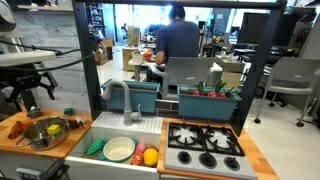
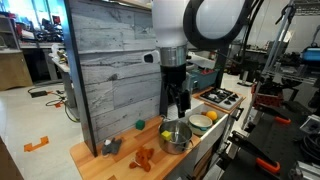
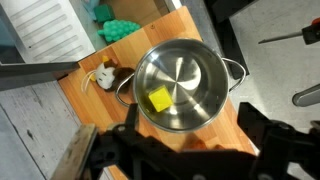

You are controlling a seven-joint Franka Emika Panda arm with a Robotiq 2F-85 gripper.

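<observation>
A metal pot (image 3: pixel 205 95) with two loop handles rests on the wooden counter (image 3: pixel 105 85). Inside it lies a small yellow block (image 3: pixel 160 98), off to one side of the bottom. My gripper is open above the pot, its dark fingers spread wide at the lower edge of the wrist view and nothing between them. From the side, the gripper (image 2: pixel 168 103) hangs over the counter, clear of the pot (image 2: pixel 177 146). In exterior view 1 the pot (image 1: pixel 37 141) stands at the lower left, below the arm.
Beside the pot lie a brown-and-white toy (image 3: pixel 105 75) and orange-red items (image 2: pixel 143 158). The sink (image 1: pixel 92 134) holds a pale bowl (image 1: pixel 119 149), green items and round fruit-like things. A stove (image 1: pixel 205 150) stands farther right. A dark post rises near the arm.
</observation>
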